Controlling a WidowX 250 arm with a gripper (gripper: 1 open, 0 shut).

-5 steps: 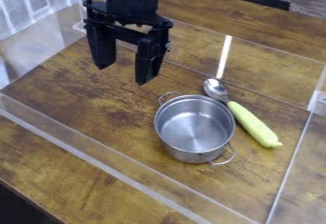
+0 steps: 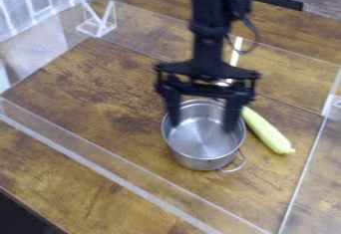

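A steel pot with side handles stands on the wooden board. My black gripper, blurred by motion, hangs open over the pot's rear part, its fingers pointing down on either side. To the right of the pot lies a pale yellow-green corn-like vegetable. The spoon behind the pot is mostly hidden by the gripper.
Clear low walls border the work area. The wooden surface left of the pot is bare. A pale wall with white lines stands at the back left.
My gripper has moved right and down, from over the bare wood at the left to above the pot. The pot and vegetable look unmoved.
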